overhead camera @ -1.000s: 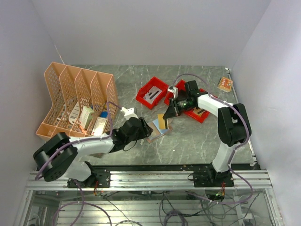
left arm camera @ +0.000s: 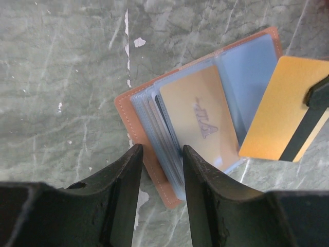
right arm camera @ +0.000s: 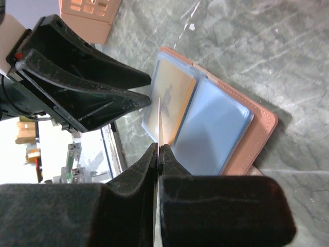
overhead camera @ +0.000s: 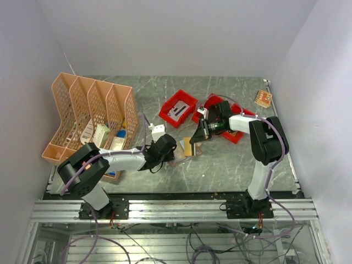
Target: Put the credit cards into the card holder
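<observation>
The card holder (left arm camera: 254, 67) lies opened flat on the table, tan with clear bluish sleeves; one card (left arm camera: 198, 110) shows inside a sleeve. My right gripper is shut on a yellow card with a black stripe, which appears edge-on in the right wrist view and hangs over the holder's bluish side. At the holder's near edge, my left gripper stands open, its fingertips straddling the sleeve stack. Whether its fingers touch the sleeves I cannot tell.
Red trays (overhead camera: 168, 119) stand behind the holder, the left one with cards inside. A large peach organizer (overhead camera: 69, 151) fills the left side. An orange packet (overhead camera: 263, 98) lies at the far right. The front table between the arms is clear.
My left gripper has come in to the right and down to the holder's edge, its fingers slightly narrower. The right gripper keeps the yellow card and has shifted only slightly.
</observation>
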